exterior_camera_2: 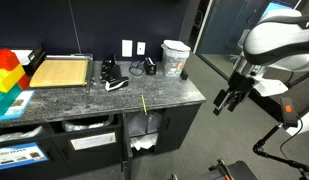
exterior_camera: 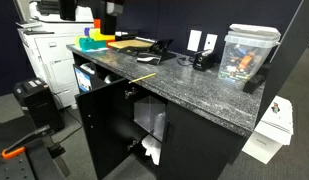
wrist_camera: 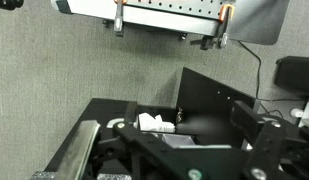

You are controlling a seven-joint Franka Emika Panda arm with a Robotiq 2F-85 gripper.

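Observation:
My gripper is open in the wrist view, its fingers (wrist_camera: pixel 82 148) spread wide with nothing held between them. Exterior view 2 has the gripper (exterior_camera_2: pixel 228 96) hanging in the air to the right of the counter, away from everything on it. Below the counter, a black cabinet door (exterior_camera: pixel 104 126) stands swung open. White crumpled things (exterior_camera: pixel 152 149) lie inside the cabinet, also visible in the wrist view as a white bundle (wrist_camera: pixel 155 123). A thin yellow stick (exterior_camera_2: pixel 144 103) rests at the counter's front edge, above the open cabinet.
On the speckled counter (exterior_camera_2: pixel 94 101) stand a clear tub of colourful bits (exterior_camera_2: pixel 176 61), a black device (exterior_camera_2: pixel 114 76), a wooden board (exterior_camera_2: pixel 61 72) and stacked coloured bins (exterior_camera_2: pixel 8 75). A white box (exterior_camera: pixel 269 130) sits on the floor beyond the counter's end. Open floor surrounds the door.

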